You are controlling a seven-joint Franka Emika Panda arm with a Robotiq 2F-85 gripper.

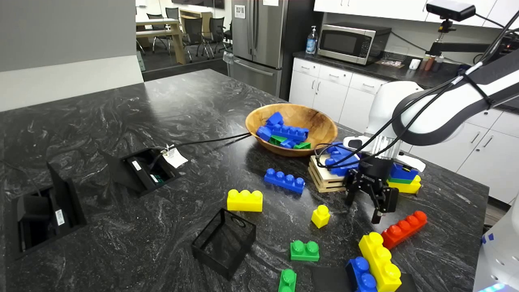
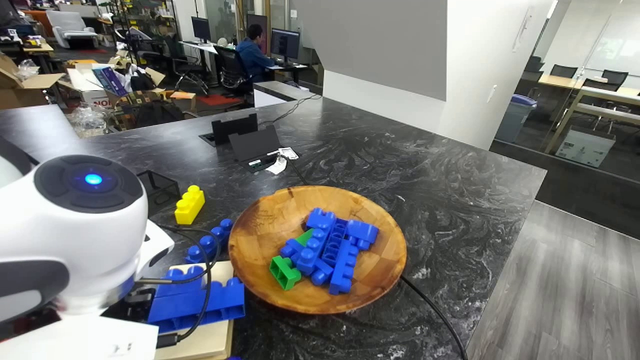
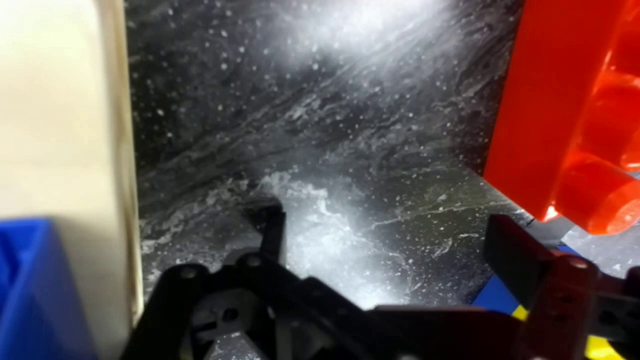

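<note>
My gripper is low over the table, pointing down, beside a small wooden crate. In the wrist view, the fingers of the gripper stand wide apart over bare dark tabletop. The crate lies outside the left finger, with a blue brick on it. Off to the right is a red brick, beyond the other finger and not between them. Blue bricks rest on the crate in exterior view 2, where the arm hides the fingers. A wooden bowl holds blue and green bricks.
Loose on the table are a blue brick, a yellow brick, a small yellow brick and a green brick. A long yellow brick lies nearer. A black mesh box stands left. Cables hang round the arm.
</note>
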